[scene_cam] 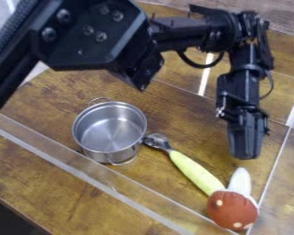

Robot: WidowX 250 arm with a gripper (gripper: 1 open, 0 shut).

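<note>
My black gripper (245, 147) hangs over the right side of the wooden table, shut, with nothing visible between its fingers. Below it lies a red-brown plush mushroom (231, 209) with white spots and a white stem. A yellow-handled utensil (193, 169) with a metal head runs diagonally from beside the pot to the toy. A steel pot (107, 130) stands left of centre.
Bare wooden table (58, 184) surrounds the pot, crossed by clear strips near the front and right. The arm covers much of the upper view.
</note>
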